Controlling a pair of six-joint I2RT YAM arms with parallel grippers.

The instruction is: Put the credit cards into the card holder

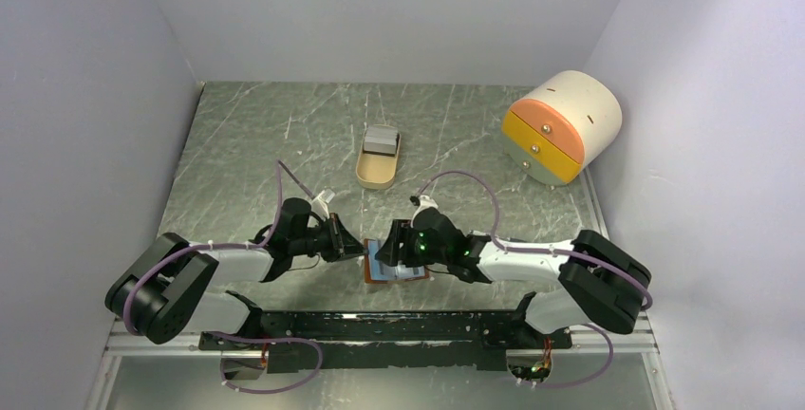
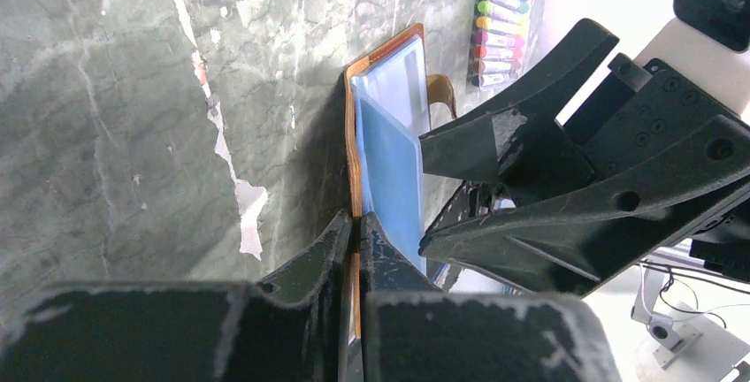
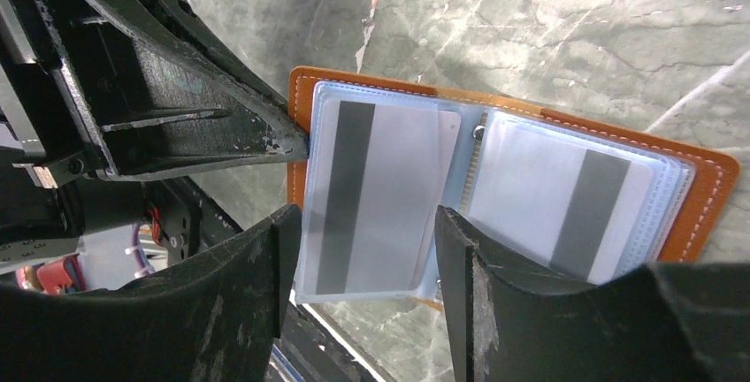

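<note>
The brown card holder (image 1: 378,274) lies spread open near the front of the table, between my two arms. My left gripper is shut on the edge of its brown cover. In the right wrist view, clear sleeves (image 3: 504,165) fill both sides of the holder. A white card with a grey stripe (image 3: 389,187) shows inside the left sleeve, and another striped card (image 3: 566,214) shows on the right side. Over the left sleeve, my right gripper stands open with nothing gripped; whether its fingertips touch the plastic, I cannot tell.
A tan tray (image 1: 376,173) holding a grey block of cards (image 1: 382,140) stands farther back. At the right rear is a drawer cabinet (image 1: 562,127) with coloured fronts. Coloured markers (image 2: 501,28) lie beyond the holder. The left rear table is bare.
</note>
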